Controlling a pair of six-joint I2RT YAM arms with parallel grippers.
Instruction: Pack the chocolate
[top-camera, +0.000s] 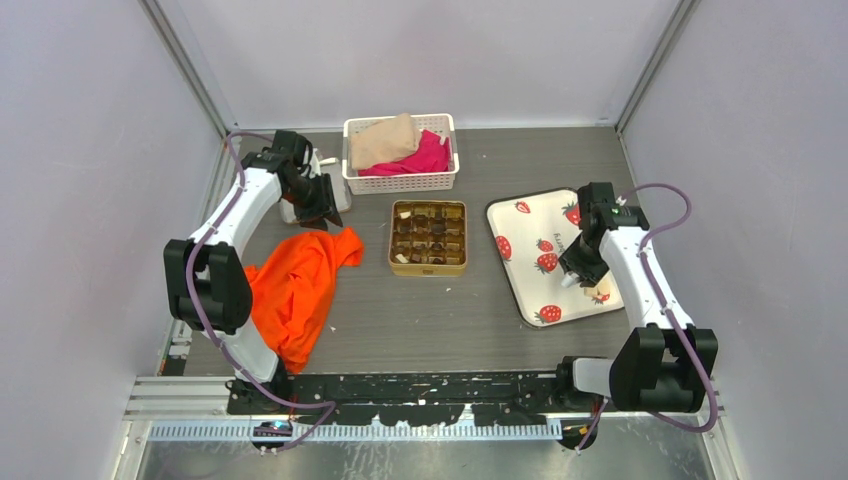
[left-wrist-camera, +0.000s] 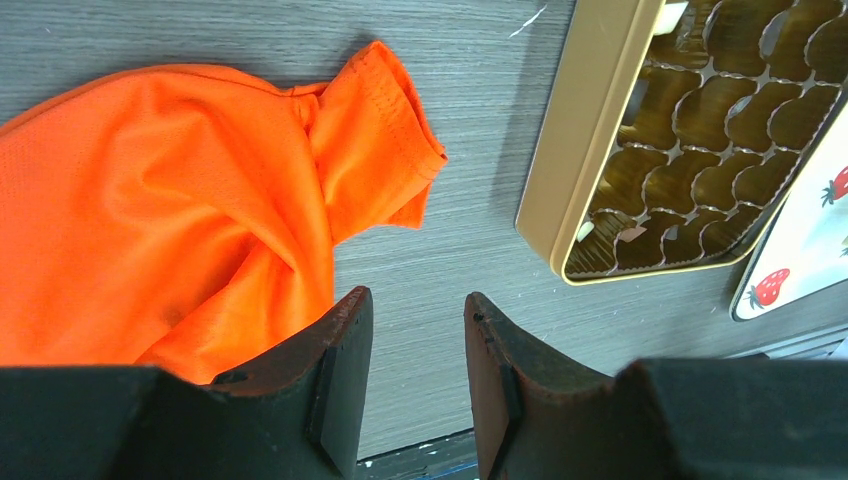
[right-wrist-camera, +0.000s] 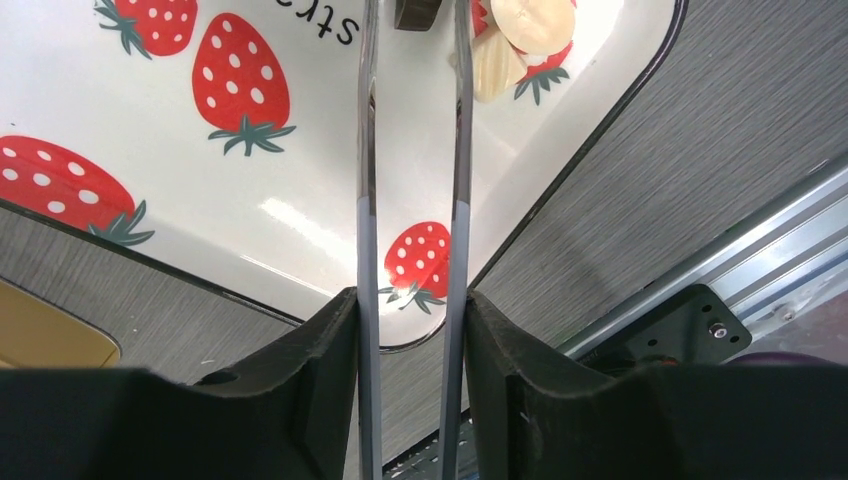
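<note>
A gold box (top-camera: 428, 269) with brown moulded compartments stands mid-table; a few hold small pale bits. On the strawberry-print tray (top-camera: 530, 290), a dark brown chocolate (right-wrist-camera: 417, 12) lies between the two arms of metal tongs (right-wrist-camera: 368, 250), a gap showing on both sides. Two cream pieces, a round one (right-wrist-camera: 535, 20) and a ridged one (right-wrist-camera: 497, 65), are just right of the tongs. My right gripper is shut on the tongs, above the tray. Over the orange cloth's upper end, my left gripper is open, nothing between its fingers.
An orange cloth (top-camera: 295, 290) is spread at the left. At the back stands a white basket (top-camera: 405, 184) with beige and pink cloths. A pale container (top-camera: 340, 185) is partly hidden behind the left arm. Table between box and tray is clear.
</note>
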